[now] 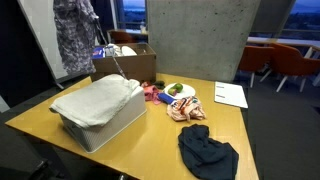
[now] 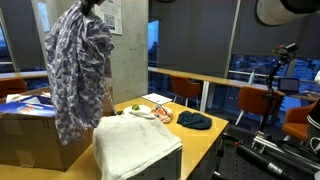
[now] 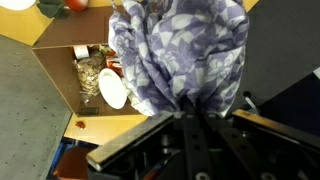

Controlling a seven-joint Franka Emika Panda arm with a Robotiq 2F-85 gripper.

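A grey-and-white patterned cloth [image 1: 76, 38] hangs high at the left, beside the cardboard box [image 1: 135, 67]. In the second exterior view the same cloth [image 2: 78, 75] drops in long folds in front of that box. My gripper is shut on the bunched top of the cloth; the folds partly cover its fingertips. Exterior view 1 leaves the gripper out above its top edge. Seen from the wrist, the cloth [image 3: 190, 45] spreads beyond the fingers, next to the open box, where a white round item [image 3: 112, 88] and packets show.
A white cloth [image 1: 95, 100] lies over a pale bin [image 1: 112, 130] at the table's near left. Farther right are a plate of food [image 1: 181, 90], a pink patterned cloth [image 1: 186, 108], a dark cloth [image 1: 208, 152] and white paper [image 1: 230, 95]. The table's middle front is clear.
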